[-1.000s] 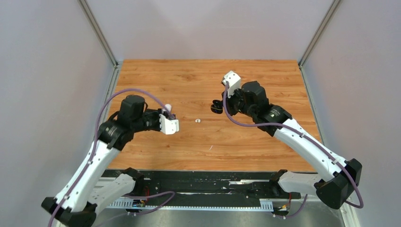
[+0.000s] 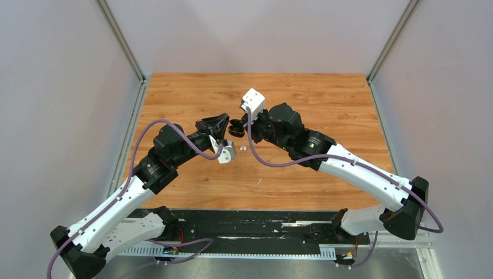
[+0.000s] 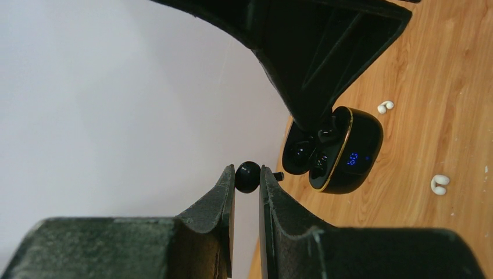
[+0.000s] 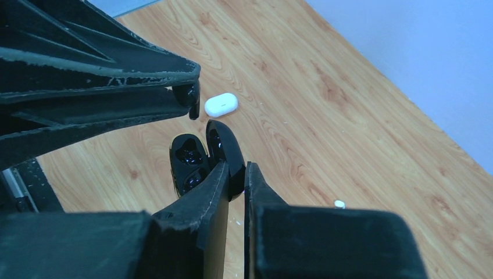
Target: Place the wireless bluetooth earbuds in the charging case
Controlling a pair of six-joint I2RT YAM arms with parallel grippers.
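A black earbud (image 3: 247, 178) is pinched between the tips of my left gripper, its stem pointing out to the right. My right gripper is shut on the open black charging case (image 4: 189, 152), holding it above the table. In the left wrist view the case (image 3: 356, 148) shows a gold rim and a lit blue display. Dark hollows show inside it; whether one holds an earbud, I cannot tell. In the right wrist view the earbud (image 4: 195, 106) hangs above the case, apart from it. From above, left gripper (image 2: 227, 120) and case (image 2: 236, 128) almost meet.
White earbuds (image 3: 440, 184) lie loose on the wooden table under the case. A small white case (image 4: 221, 104) rests on the table too. Both grippers are close together over the table's middle; the wood (image 2: 325, 104) at the back right is clear.
My right gripper has moved left with the case. The left gripper has turned and moved right and toward the back, closing the gap between the two.
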